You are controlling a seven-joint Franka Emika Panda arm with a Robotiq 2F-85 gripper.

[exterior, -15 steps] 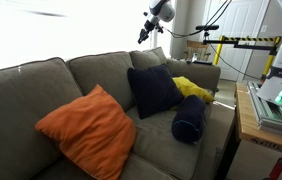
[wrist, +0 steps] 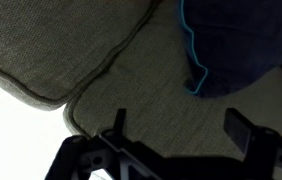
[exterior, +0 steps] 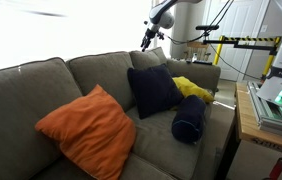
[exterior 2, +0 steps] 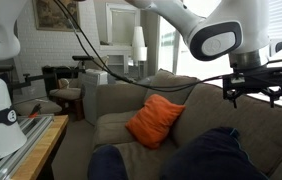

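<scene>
My gripper is open, pointing down over the sofa seat, with nothing between its fingers. In exterior view 2 the gripper (exterior 2: 253, 98) hangs high in front of the sofa back. A dark navy pillow (exterior: 154, 90) leans against the sofa back; a navy pillow (wrist: 243, 40) with light blue piping lies ahead of the fingers in the wrist view. An orange pillow (exterior: 91, 132) rests in the near corner. On the seat's front part lies a rolled navy bundle (exterior: 188, 119), with a yellow cloth or pillow (exterior: 193, 88) behind it.
The grey-brown sofa (exterior: 36, 95) fills most of the scene. A wooden table (exterior: 249, 125) carrying equipment stands on the right, across a gap from the sofa. In exterior view 2 a white brick fireplace (exterior 2: 36, 60) and a lamp (exterior 2: 138, 45) stand far back.
The arm has shifted slightly to the right and down in exterior view 1. The pillows and the bundle have stayed where they were.
</scene>
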